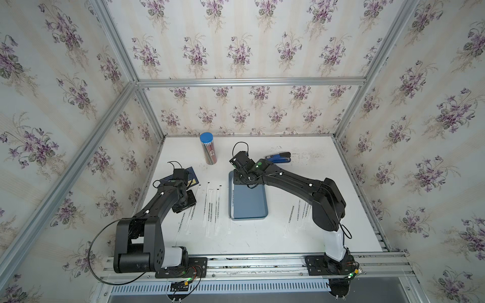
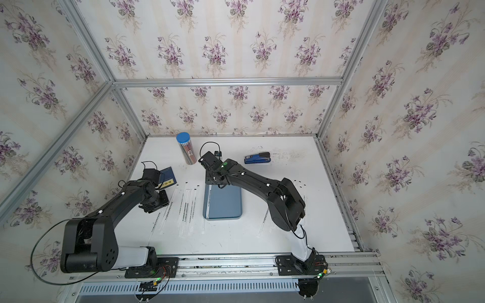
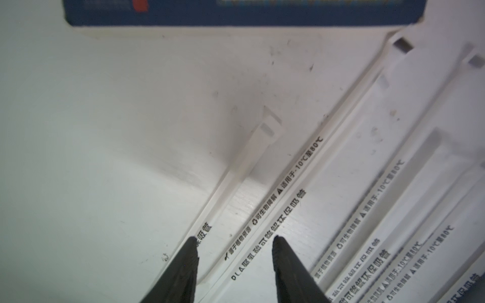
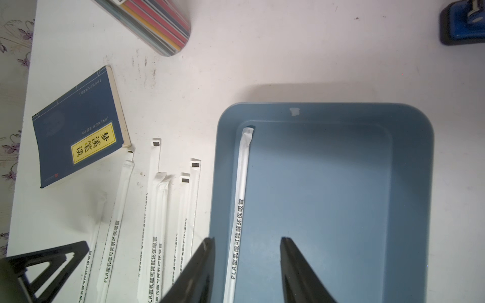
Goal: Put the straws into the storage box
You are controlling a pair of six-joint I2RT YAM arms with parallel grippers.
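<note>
Several paper-wrapped straws [image 3: 283, 192] lie on the white table left of the blue-grey storage box [image 4: 424, 212]. One wrapped straw [image 4: 238, 212] is inside the box, along its left wall. My left gripper hangs low over the leftmost straws, its fingers part open, with nothing held between them; the leftmost straw [image 3: 229, 186] and a neighbouring pair run beneath. Above the box's left part, my right gripper stands open and empty. More straws [image 1: 290, 214] lie on the table to the right of the box.
A dark blue book [image 4: 78, 126] lies just behind the left straws, close to my left gripper. Behind it stands a blue-lidded container [image 1: 208, 149] of coloured sticks. A blue stapler [image 1: 277, 157] sits behind the box. The table's front strip is bare.
</note>
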